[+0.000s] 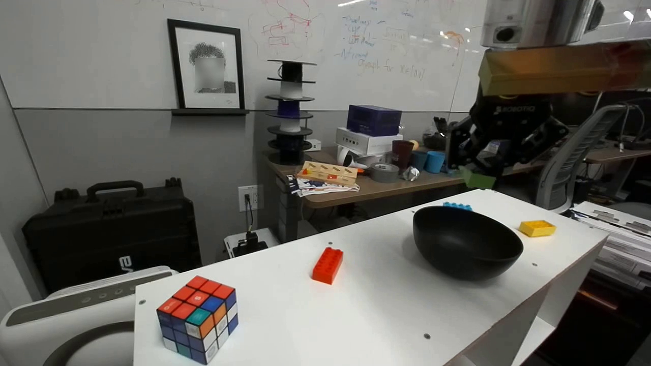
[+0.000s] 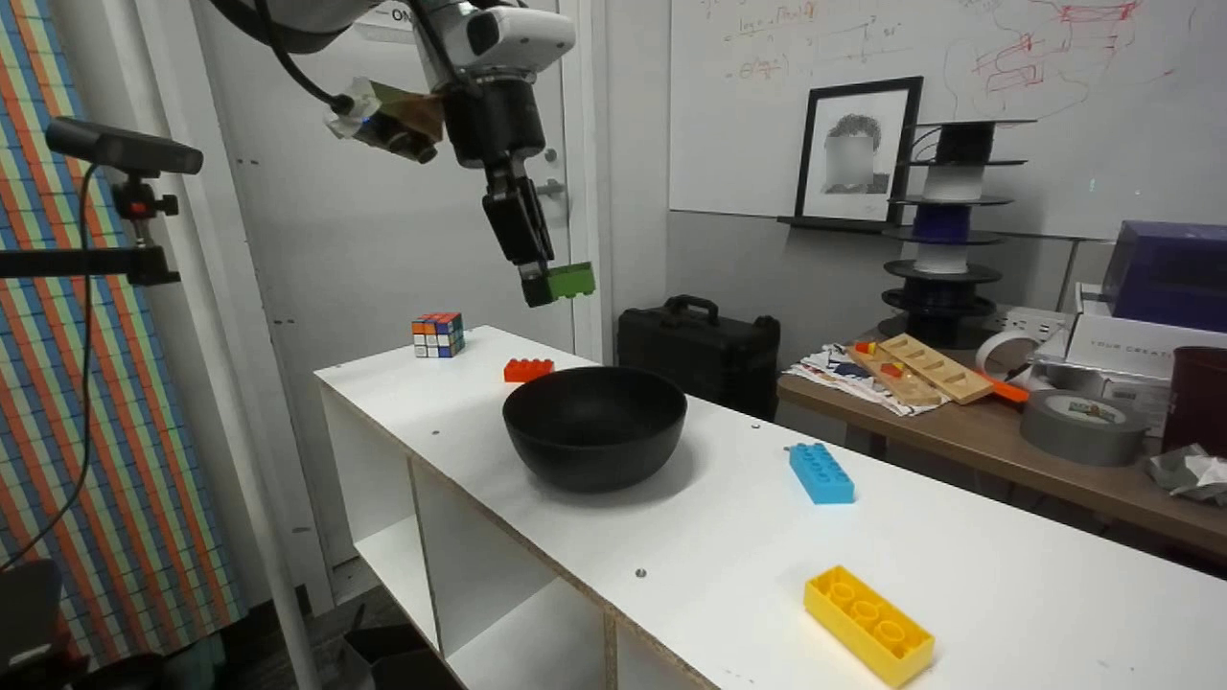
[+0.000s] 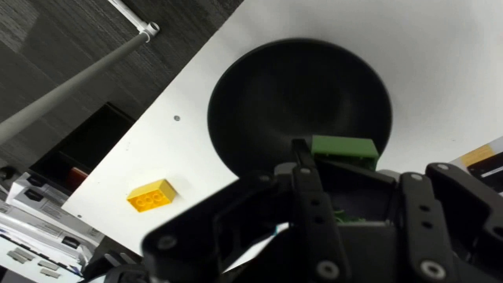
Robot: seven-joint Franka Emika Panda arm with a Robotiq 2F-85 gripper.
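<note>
My gripper (image 1: 479, 169) is shut on a green brick (image 2: 571, 281), high above the white tabletop. The brick juts out to one side of the fingertips in exterior view 2; exactly how the fingers grip it is hard to make out. Below stands a black bowl (image 2: 594, 430), upright, with no object showing in the visible part of its inside. From the wrist camera, the green brick (image 3: 345, 147) overlaps the lower right part of the bowl (image 3: 292, 94).
A red brick (image 1: 328, 265) and a puzzle cube (image 1: 198, 319) lie on one side of the bowl. Beyond its other side are a blue brick (image 2: 821, 472) and a yellow brick (image 2: 868, 625). Bare tabletop (image 2: 702, 540) separates them.
</note>
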